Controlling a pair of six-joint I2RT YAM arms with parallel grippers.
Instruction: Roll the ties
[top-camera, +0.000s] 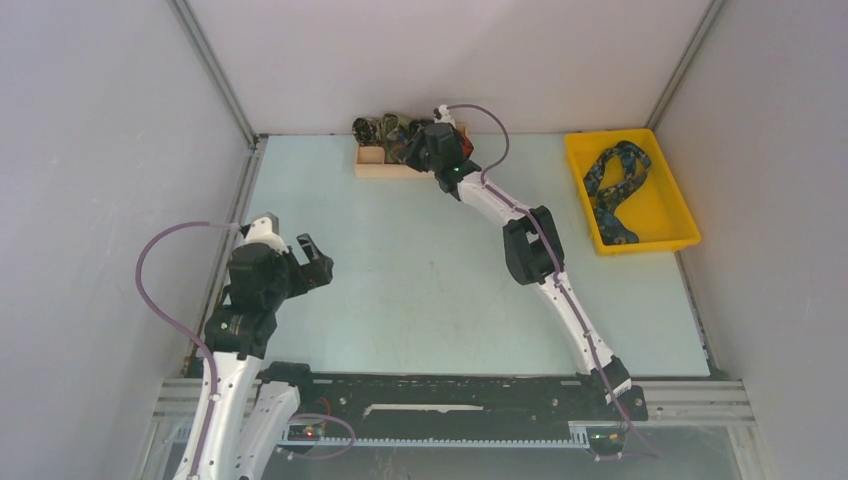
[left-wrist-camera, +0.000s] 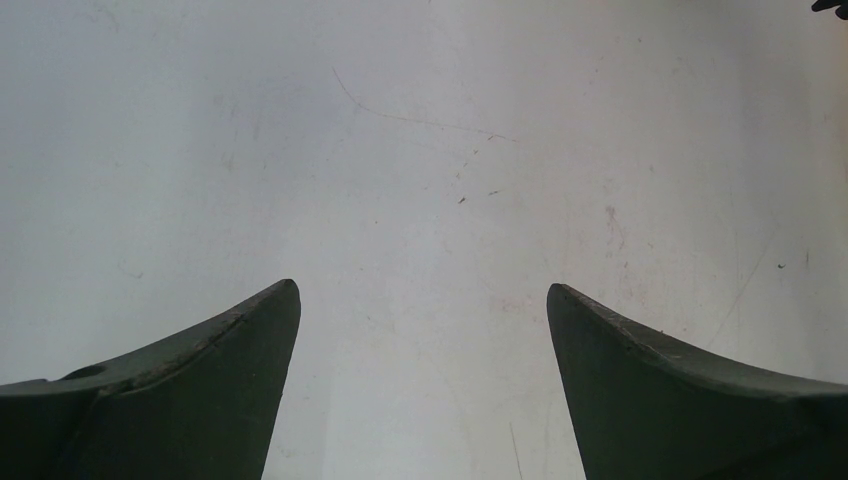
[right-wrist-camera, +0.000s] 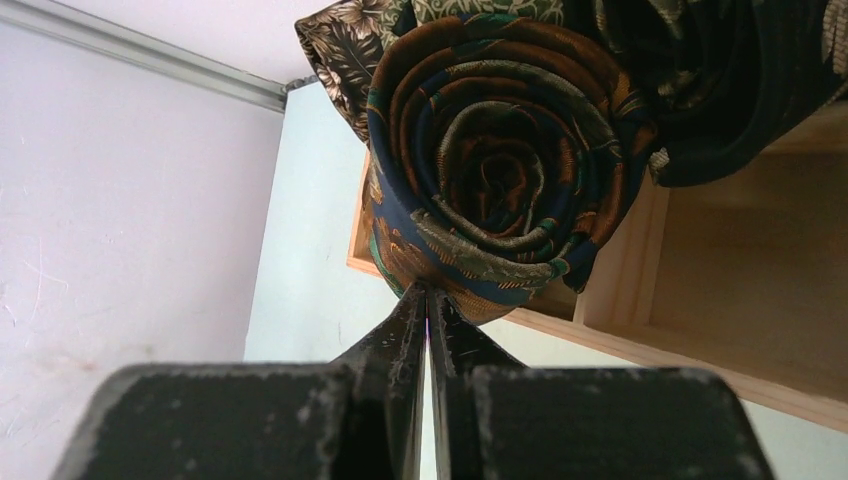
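Observation:
My right gripper is shut at the lower side of a rolled tie (right-wrist-camera: 500, 200) of navy, rust and olive; how much cloth is between its fingertips is hidden. The roll sits over a compartment of the wooden box (right-wrist-camera: 690, 355) at the back. Other patterned ties (right-wrist-camera: 725, 90) lie in the box behind it. My left gripper hangs open over bare table at the left, nothing between its fingers. A patterned blue tie (top-camera: 620, 186) lies loose in the yellow bin at the right.
The yellow bin (top-camera: 680, 230) stands at the back right. The middle and front of the table (top-camera: 420, 290) are clear. An empty compartment shows at the right of the box in the right wrist view. Walls bound the left, back and right.

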